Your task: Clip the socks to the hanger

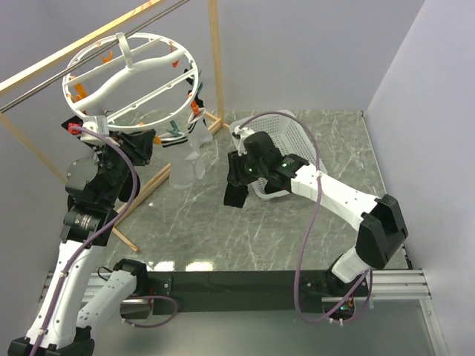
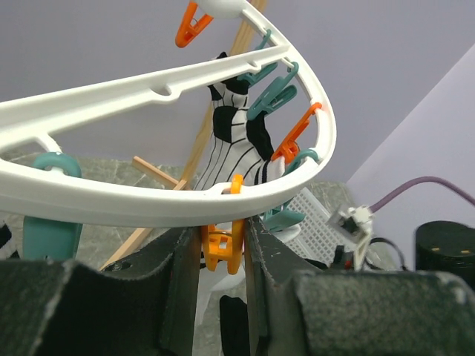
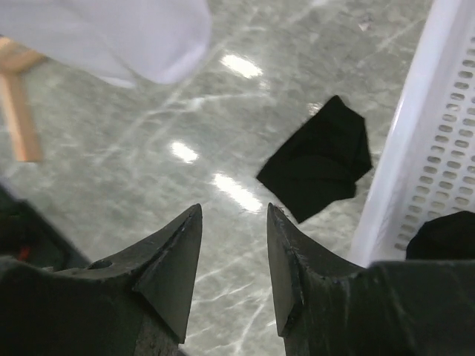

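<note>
A black sock (image 1: 235, 196) lies flat on the floor left of the basket; the right wrist view also shows this dark cloth (image 3: 319, 163). My right gripper is over the floor near it, fingers apart with nothing between them. Up at the near rim of the white round hanger (image 1: 194, 72), my left gripper is closed around an orange clip (image 2: 221, 248) fixed to that rim. No sock shows in this clip. Black-and-white striped socks (image 2: 230, 141) hang from other clips, and pale sock ends (image 1: 182, 159) dangle below the hanger.
A white perforated basket (image 1: 278, 122) stands right of the sock, with black cloth (image 3: 445, 237) inside. More orange and teal clips (image 2: 273, 96) line the hanger. Wooden stand legs (image 1: 145, 193) cross the floor at left. Open floor lies in front of the basket.
</note>
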